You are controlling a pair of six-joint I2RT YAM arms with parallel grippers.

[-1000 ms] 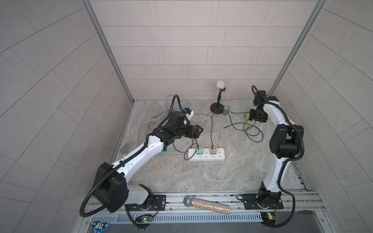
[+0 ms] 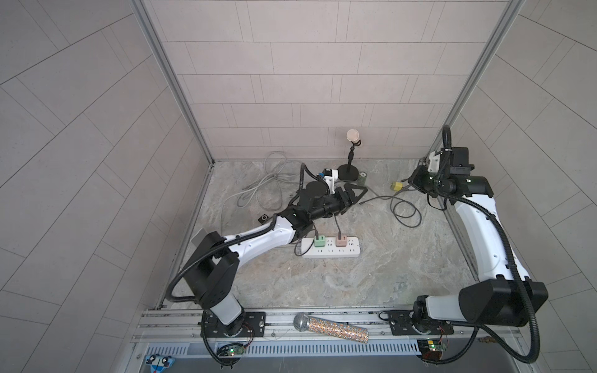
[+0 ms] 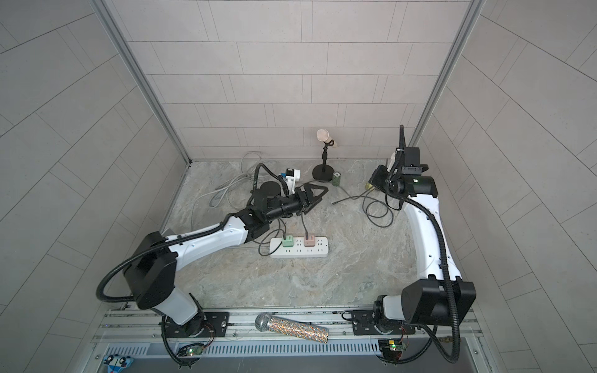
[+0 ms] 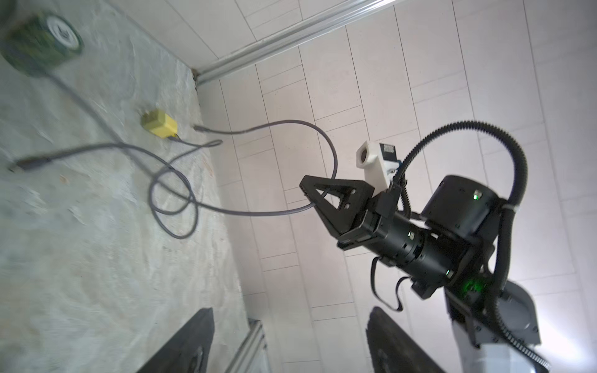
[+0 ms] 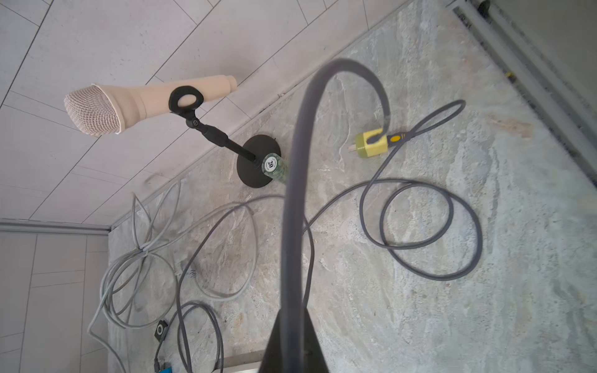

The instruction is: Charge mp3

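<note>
My right gripper is raised at the right, shut on a grey cable (image 5: 297, 199) that loops down toward a yellow charger (image 5: 373, 143) on the table. My left gripper (image 2: 357, 192) stands open above the table's middle, pointing toward my right arm, with nothing between its fingers. A small black device (image 5: 160, 330), possibly the mp3 player, lies among cables on the left. A white power strip (image 2: 329, 250) at the front holds a green charger (image 2: 319, 241) and a pink charger (image 2: 341, 240).
A microphone (image 5: 149, 99) on a black stand is at the back, beside a green cylinder (image 5: 275, 166). Coiled pale cables (image 5: 136, 255) cover the back left. The front of the table is mostly clear. A glitter microphone (image 3: 291, 326) lies on the front rail.
My right arm has risen from the table and moved right, carrying the cable. My left arm has moved rightward and turned its gripper toward the right arm.
</note>
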